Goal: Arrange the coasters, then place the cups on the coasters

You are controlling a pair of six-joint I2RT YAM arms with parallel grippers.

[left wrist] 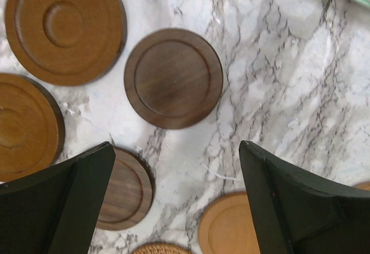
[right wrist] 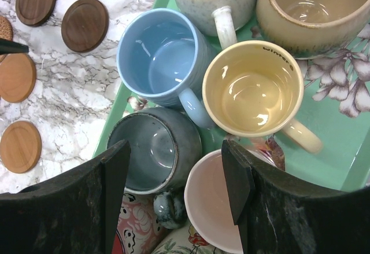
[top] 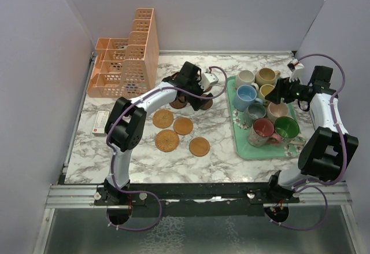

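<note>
Cups in several colours stand on a green tray (top: 238,137) at the right. My right gripper hangs over them, its fingers apart. Below it in the right wrist view are a dark grey-blue cup (right wrist: 153,150), standing upright, and a pale pink cup (right wrist: 214,202); neither is gripped. A yellow cup (right wrist: 254,89) and a blue cup (right wrist: 156,57) stand farther up that view. Over the round wooden coasters is my left gripper, open and empty. A dark coaster (left wrist: 173,78) lies just ahead of its fingertips, with a brown coaster (left wrist: 65,28) up and left.
A peach rack (top: 147,40) stands at the back left, with a white box (top: 100,122) in front of it. Lighter coasters (top: 199,146) lie front of centre. Bare marble separates the coasters from the tray.
</note>
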